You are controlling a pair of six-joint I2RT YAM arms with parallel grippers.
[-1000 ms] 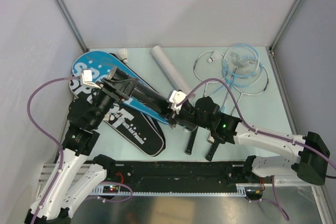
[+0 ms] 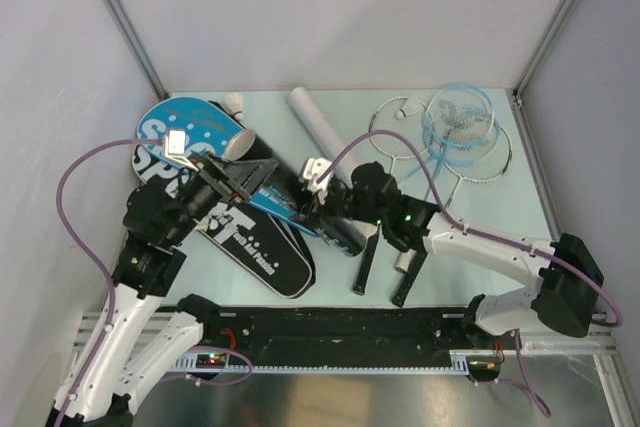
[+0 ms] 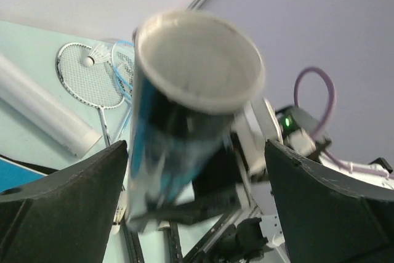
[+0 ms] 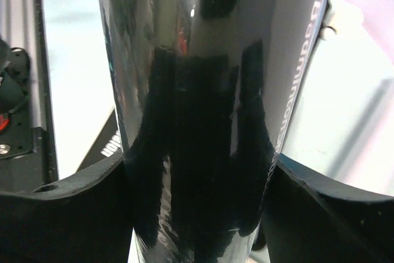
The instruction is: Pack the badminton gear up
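A glossy dark shuttlecock tube (image 4: 197, 121) fills the right wrist view, with my right gripper (image 2: 310, 197) shut around its middle. Tilted above the table, the tube points its pale round end (image 3: 197, 60) up and left. My left gripper is open near that end, one finger (image 3: 80, 201) to each side, the tube blurred between them. Several rackets (image 2: 465, 132) lie at the table's right, with a shuttlecock (image 2: 410, 107) on one. On the left are a blue racket bag (image 2: 190, 120) and a black one (image 2: 262, 252). Another shuttlecock (image 2: 235, 103) lies by the blue bag.
A white tube (image 2: 320, 127) lies across the middle back of the table. Black racket handles (image 2: 366, 265) reach toward the front edge below my right arm. The table (image 2: 500, 247) has bare room at the right front.
My left gripper has shifted slightly right and toward the front along the tube, and the tube's pale end now shows in the top view. The right arm has come left and down with the tube.
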